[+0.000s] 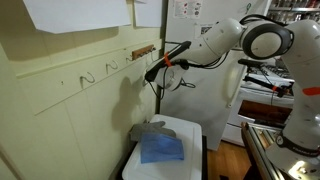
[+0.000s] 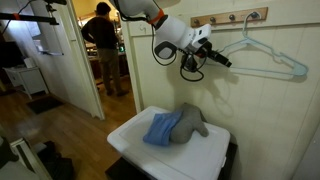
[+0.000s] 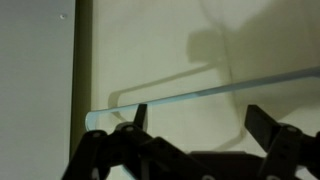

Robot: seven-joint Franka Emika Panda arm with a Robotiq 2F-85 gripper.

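A pale blue clothes hanger (image 2: 272,72) hangs on the wall from a hook of the wooden rack. My gripper (image 2: 228,48) is in front of the wall at the hanger's left side. In the wrist view the hanger's lower bar (image 3: 200,93) runs slantwise across the picture, just beyond the fingertips. The gripper stands open there, its two fingers wide apart and nothing held between them. Whether a finger touches the bar cannot be made out. From the first exterior view, the gripper (image 1: 152,75) shows small and dark near the wall.
Below stands a white-topped table (image 2: 130,132) bearing a blue cloth (image 2: 161,129) and a grey cloth (image 2: 189,122). Bare wall hooks (image 1: 88,77) line the near wall. A person (image 2: 101,40) stands in the doorway at the back.
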